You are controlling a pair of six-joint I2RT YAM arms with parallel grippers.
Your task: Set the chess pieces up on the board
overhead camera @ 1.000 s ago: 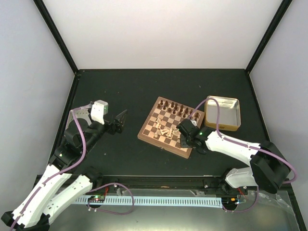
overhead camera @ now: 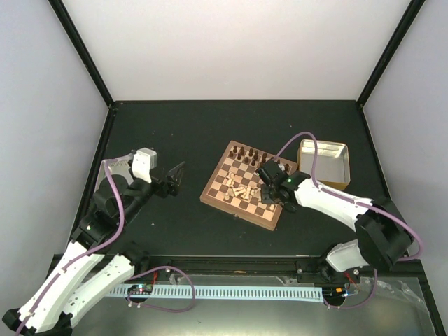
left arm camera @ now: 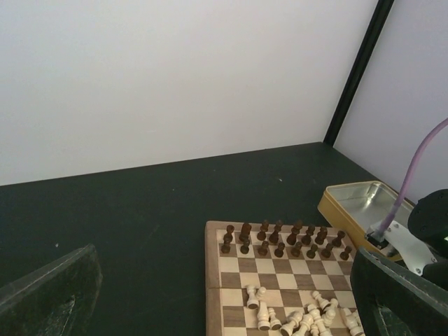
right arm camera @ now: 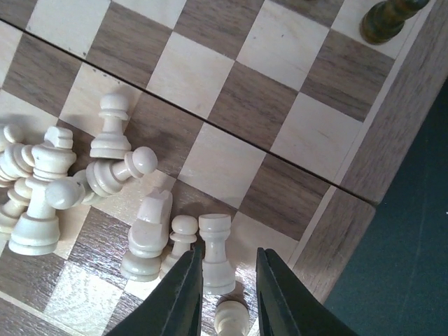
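The chessboard (overhead camera: 220, 187) lies mid-table, dark pieces (left arm camera: 245, 232) standing in rows on its far side, white pieces (left arm camera: 263, 315) mostly lying jumbled on the near half. In the right wrist view my right gripper hangs part open over the lower right of the board, its fingers either side of a white rook (right arm camera: 217, 259); whether they touch it I cannot tell. A white knight (right arm camera: 147, 231) and a pawn (right arm camera: 183, 234) lie just left of it. My left gripper (overhead camera: 178, 171) is open in the air left of the board, nothing between its fingers.
An open tin box (overhead camera: 323, 161) sits to the right of the board, behind the right arm. The dark table (overhead camera: 168, 217) is clear around the board's left and back.
The right arm has shifted a little toward the back of the board, its wrist higher in the top view. The left arm has not visibly moved.
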